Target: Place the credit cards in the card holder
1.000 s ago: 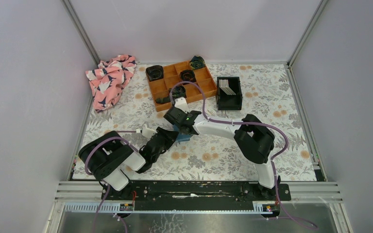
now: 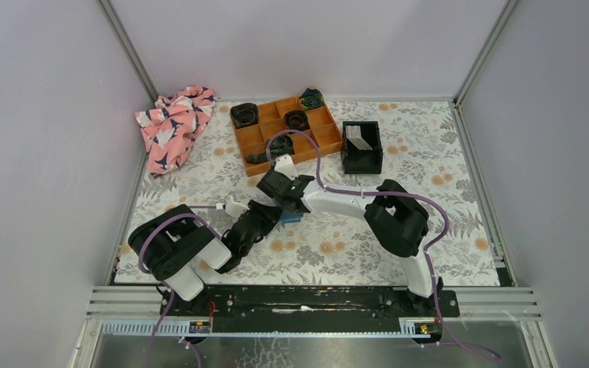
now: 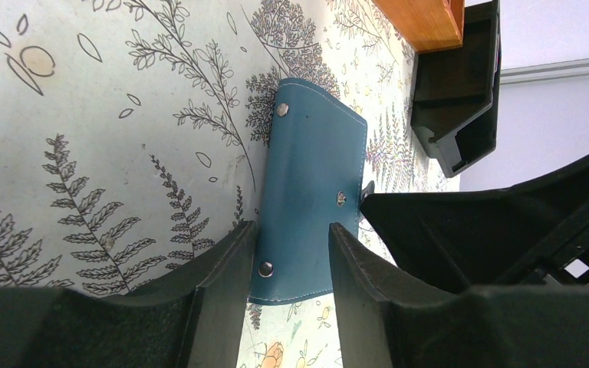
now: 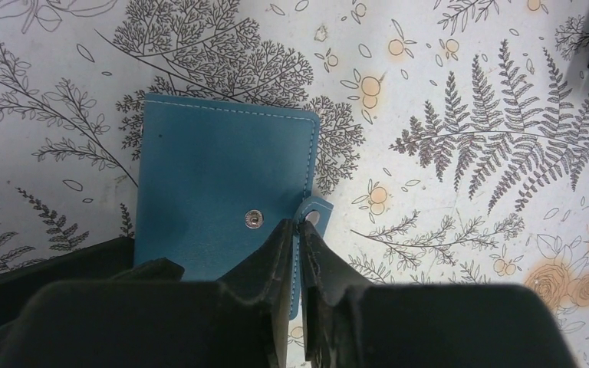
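Observation:
A teal card holder (image 4: 215, 161) lies on the patterned table, largely under both arms in the top view. My right gripper has its fingertips close together at the holder's strap on its right edge; whether the strap is between them is unclear. My left gripper is part open at the holder's near end, its fingertips low beside it. In the top view, pale flat cards (image 2: 358, 138) stand in a black bin (image 2: 362, 162) at the back right.
An orange compartment tray (image 2: 316, 150) with black items stands at the back, and a pink patterned cloth (image 2: 170, 130) lies at the back left. The table's right part is otherwise clear.
The right arm's elbow has shifted slightly left and the left arm slightly right; the grippers stay over the holder.

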